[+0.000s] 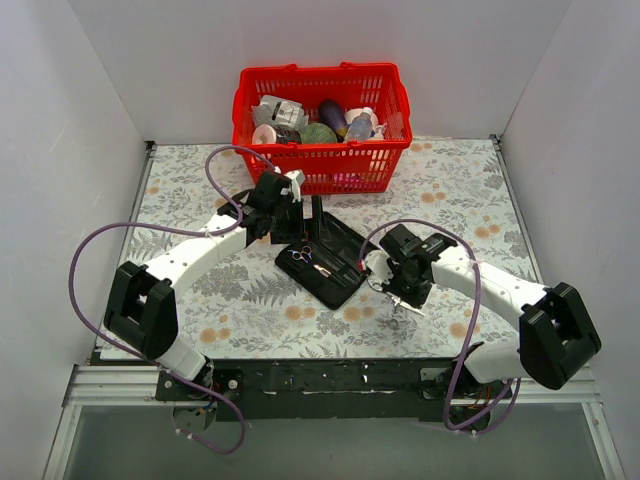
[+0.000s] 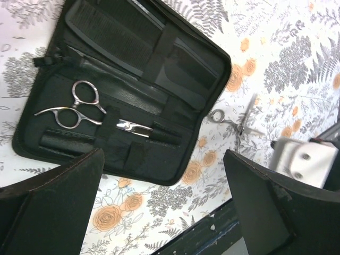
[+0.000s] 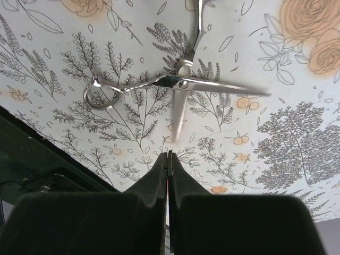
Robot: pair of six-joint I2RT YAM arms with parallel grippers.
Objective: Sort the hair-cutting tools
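Observation:
A black tool case (image 2: pixel 159 64) lies open, holding combs and scissors (image 2: pixel 79 119) in its slots. My left gripper (image 1: pixel 305 215) hangs open above it. To the case's right, loose scissors (image 3: pixel 181 85) lie spread open on the patterned mat. My right gripper is over the mat just beside these scissors, its fingertips meeting; whether anything is between them is hard to tell, though a thin pinkish sliver shows along the seam.
A red basket (image 1: pixel 320 78) with assorted items stands at the back. The patterned mat (image 1: pixel 180 175) is clear at the back left and far right. The table's front edge is close below the loose scissors.

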